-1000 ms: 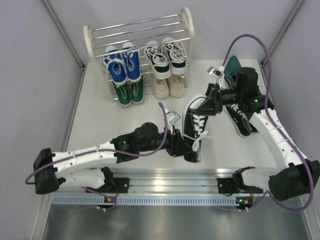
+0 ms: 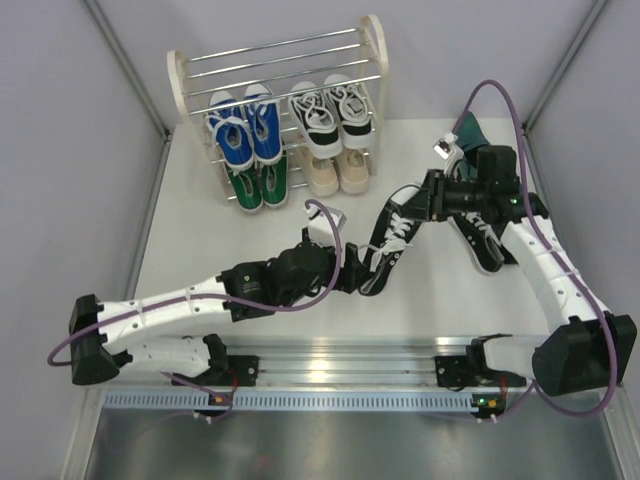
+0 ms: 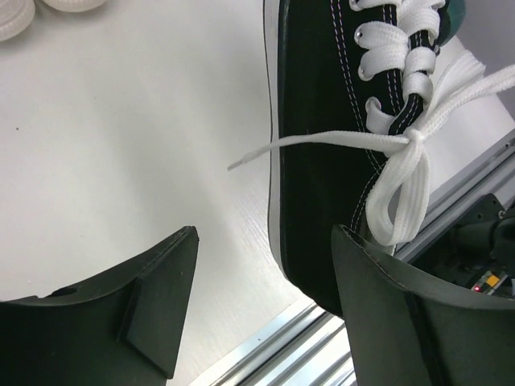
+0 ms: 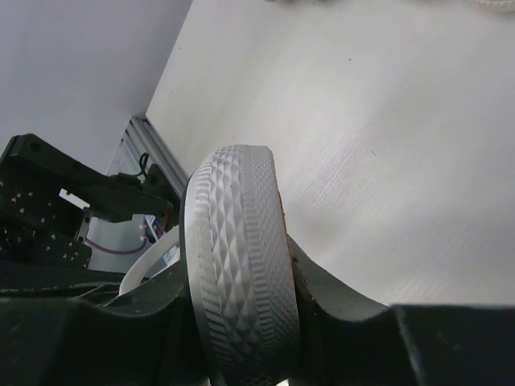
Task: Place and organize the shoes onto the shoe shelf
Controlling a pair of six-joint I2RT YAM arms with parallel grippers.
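Note:
A black sneaker with white laces [image 2: 385, 250] hangs from my right gripper [image 2: 420, 200], which is shut on its toe end; in the right wrist view its white textured sole [image 4: 237, 257] fills the space between the fingers. My left gripper [image 2: 350, 265] is open beside the shoe's heel, the dangling lace in front of it in the left wrist view [image 3: 265, 265]. The shelf [image 2: 180, 85] holds blue sneakers [image 2: 232, 135] and black-and-white sneakers [image 2: 315, 125] above, green shoes [image 2: 275, 183] and beige shoes [image 2: 320, 175] below.
More black shoes [image 2: 480, 245] and a teal shoe [image 2: 468, 135] lie on the right side of the table, under the right arm. The left part of the white table [image 2: 180, 240] is clear. A metal rail runs along the front edge.
My left gripper moved back to the left and up. The shoe has risen slightly in the top view and swung more diagonal, with my right gripper shifting slightly.

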